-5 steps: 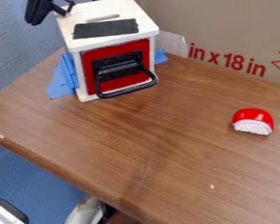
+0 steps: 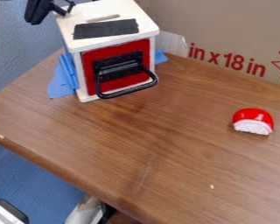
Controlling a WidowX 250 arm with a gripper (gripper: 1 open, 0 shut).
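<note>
A toy oven (image 2: 112, 53) with a white body, red front and black door handle stands at the back left of the wooden table, a dark strip on its top. At the top left edge, beside the oven's top, hangs my black gripper (image 2: 59, 9), partly out of frame; whether it is open or shut is unclear. A red object with a white underside (image 2: 252, 120) lies at the table's right.
Blue tape (image 2: 62, 81) lies beside the oven. A cardboard panel (image 2: 231, 33) with red print backs the table. The middle and front of the table (image 2: 143, 149) are clear. The table's edge runs diagonally at lower left.
</note>
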